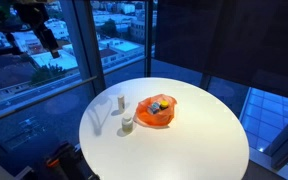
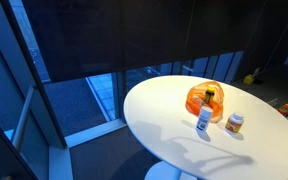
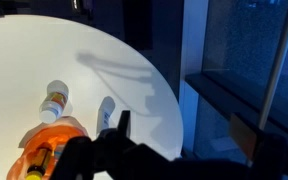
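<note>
On the round white table, an orange plastic bag point(image 1: 158, 117) lies open with a grey item and a yellow item point(image 1: 165, 104) in it. A white bottle point(image 2: 203, 121) stands beside the bag, and close by is a white jar with an orange label point(image 2: 234, 124). From the wrist, the labelled jar point(image 3: 53, 104), the white bottle point(image 3: 105, 112) and the bag point(image 3: 68, 127) all show to the left. High above the table's left side hangs my gripper point(image 1: 50, 45), well apart from every object. Its dark fingers stand wide apart in the wrist view, with nothing visible between them.
The table point(image 1: 204, 135) is bare to the right of the bag. Tall windows point(image 1: 119, 40) and a dark blind point(image 1: 244, 50) stand behind it. A dark object point(image 1: 69, 162) with orange parts is near the front left, off the table.
</note>
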